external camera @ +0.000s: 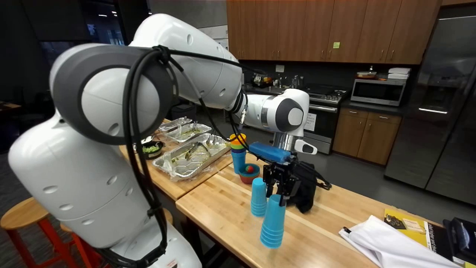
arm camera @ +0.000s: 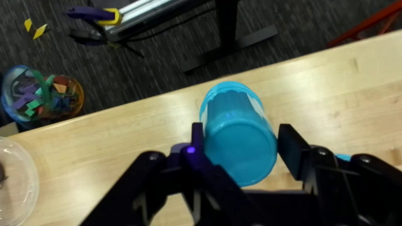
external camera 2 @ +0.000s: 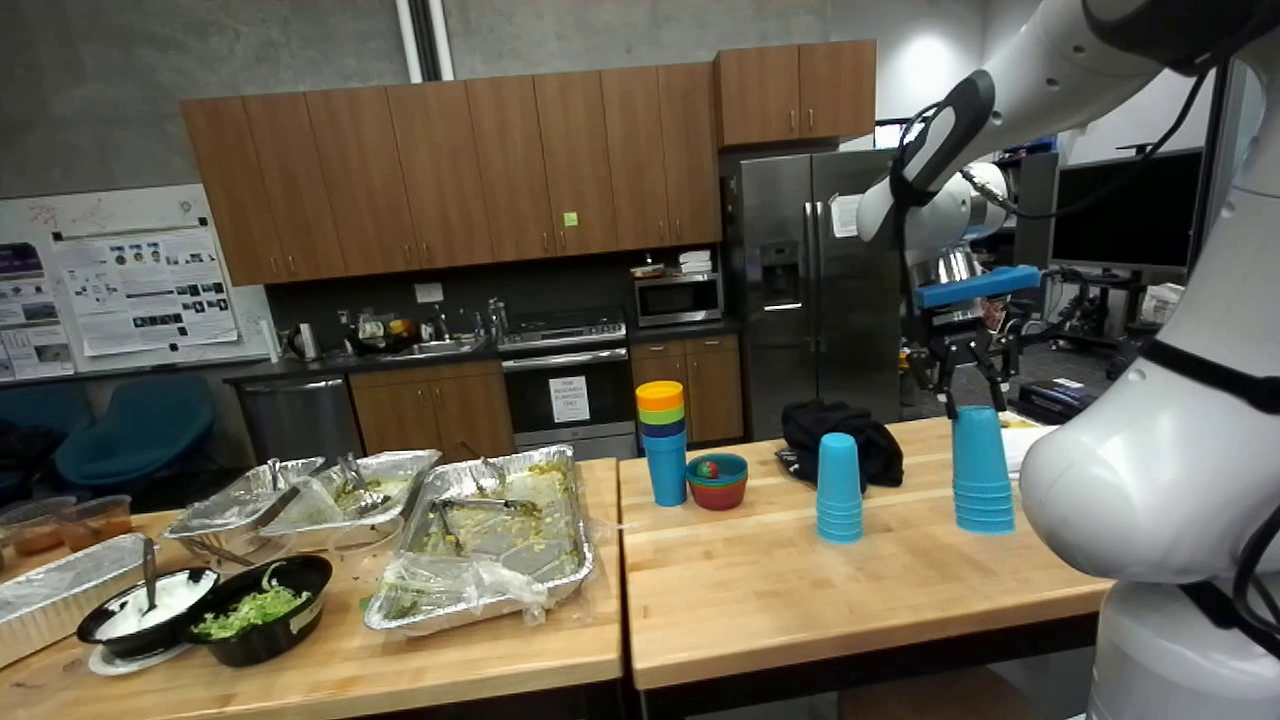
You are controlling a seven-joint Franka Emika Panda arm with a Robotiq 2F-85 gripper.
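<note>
A tall stack of upside-down blue cups [external camera: 273, 223] stands near the table's front edge, with my gripper at its top. In the wrist view the dark fingers [arm camera: 288, 148] lie on either side of the uppermost cup's base, shut on it. The held stack [external camera 2: 982, 468] appears upright, its lower rims at or very close to the tabletop; whether it touches cannot be told. Another upside-down stack of blue cups [external camera 2: 839, 486] stands to its left in exterior view 2, apart from it. In the wrist view my gripper's fingers mostly hide that second stack.
Upright stacked coloured cups [external camera 2: 666, 444] and nested bowls [external camera 2: 717, 480] stand farther along the table. Black cloth [external camera: 308, 190] lies behind the gripper, and white cloth [external camera: 392, 245] to the right. Foil trays [external camera 2: 492, 540] fill the neighbouring table. Bare wood surrounds the held stack.
</note>
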